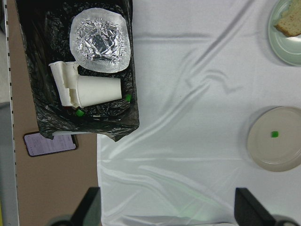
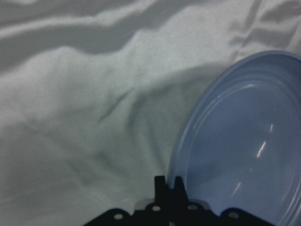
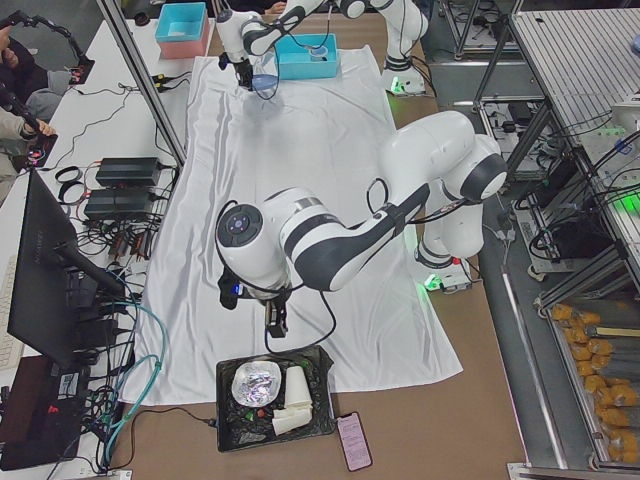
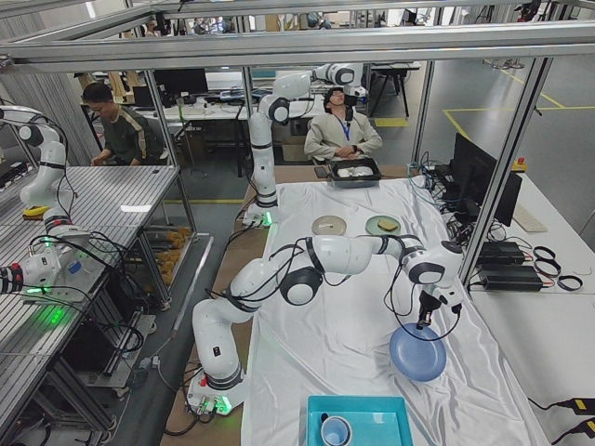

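My left gripper stands open, raised above the white cloth beside a black-lined tray (image 1: 47, 113) holding white paper cups (image 1: 99, 90) and a foil container (image 1: 99, 40). In the left wrist view a green plate (image 1: 287, 49) with bread (image 1: 289, 21) and a beige plate (image 1: 273, 150) with a small green piece lie to the right. My right gripper is shut on the rim of a blue plate (image 2: 240, 141).
A turquoise bin (image 4: 367, 413) with a cup (image 4: 336, 431) stands near the right arm. A phone (image 1: 49, 143) lies on the brown board. Monitors and cables line one side; the middle cloth has plates on it.
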